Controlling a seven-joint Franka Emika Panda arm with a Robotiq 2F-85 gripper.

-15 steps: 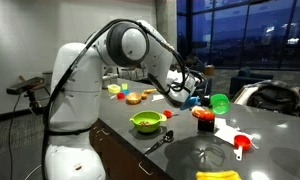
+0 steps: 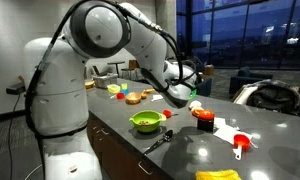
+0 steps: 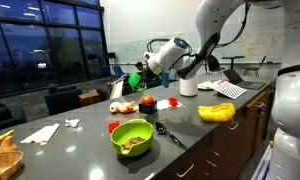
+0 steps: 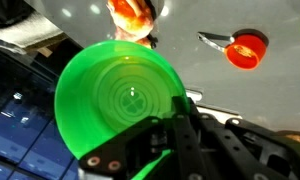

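In the wrist view a bright green, round, hollow piece (image 4: 115, 100), like a bowl or cup, fills the left side. My gripper is shut on its rim. From the side, exterior view 2 shows this green bowl (image 3: 134, 80) held above the table, by the gripper (image 3: 147, 72) at the arm's end. Near it on the table sits a dark container with a red-orange item (image 2: 205, 115) on top. A second, lime-green bowl (image 2: 147, 121) stands closer to the front edge, with something small inside.
A black utensil (image 3: 172, 132) lies beside the lime bowl. Red cups (image 2: 242, 141), a yellow cloth (image 2: 218, 175) and a white paper (image 2: 228, 131) are spread over the table. A wicker basket (image 3: 5, 162) stands at one end; grey tabletop (image 3: 70, 150) is clear nearby.
Carried by the gripper, the green bowl has moved left across exterior view 1, from right of the red-orange item to a spot where it is barely visible. The table items look unmoved.
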